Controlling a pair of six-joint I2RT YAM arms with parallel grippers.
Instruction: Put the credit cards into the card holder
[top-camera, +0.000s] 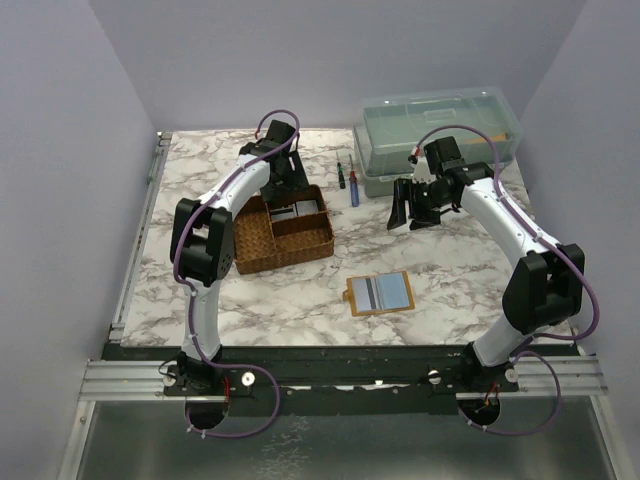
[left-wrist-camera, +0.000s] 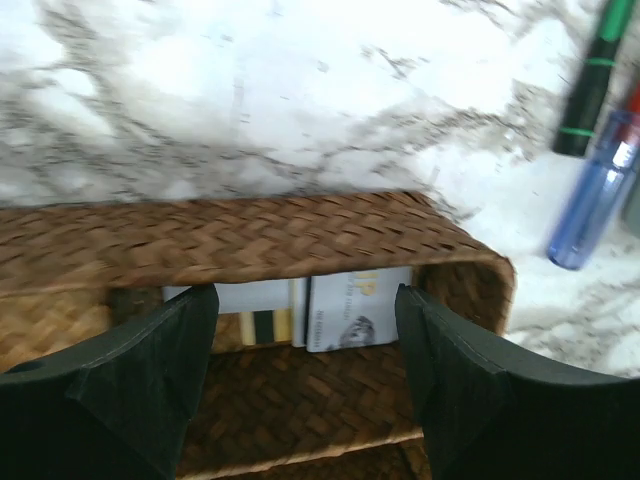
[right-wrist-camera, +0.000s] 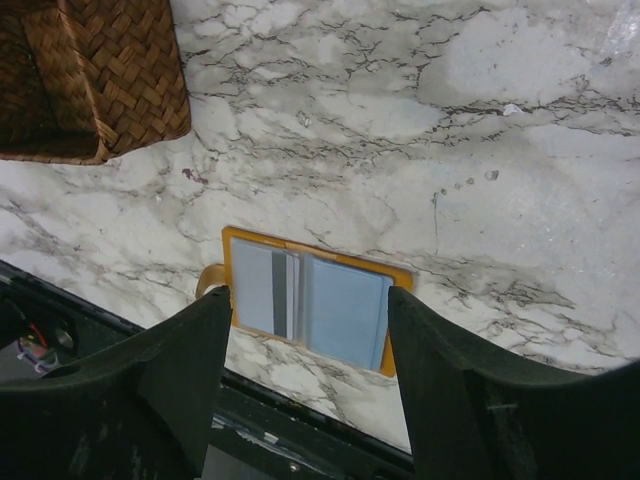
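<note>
An open orange-edged card holder (top-camera: 379, 293) with clear sleeves lies flat on the front of the table; the right wrist view shows the same holder (right-wrist-camera: 345, 312). Cards (left-wrist-camera: 352, 308) rest in a back compartment of the woven brown basket (top-camera: 285, 258), partly hidden by its rim. My left gripper is open over that compartment, its fingers (left-wrist-camera: 190, 330) spread and no card held. High above the table at the right, my right gripper (top-camera: 412, 205) stands open and empty, the holder lying between and beyond its fingertips in the right wrist view.
A green screwdriver (top-camera: 340, 177) and a blue-handled screwdriver (top-camera: 354, 190) lie behind and right of the basket. A large clear lidded box (top-camera: 435, 125) fills the back right. Marble surface around the holder is free.
</note>
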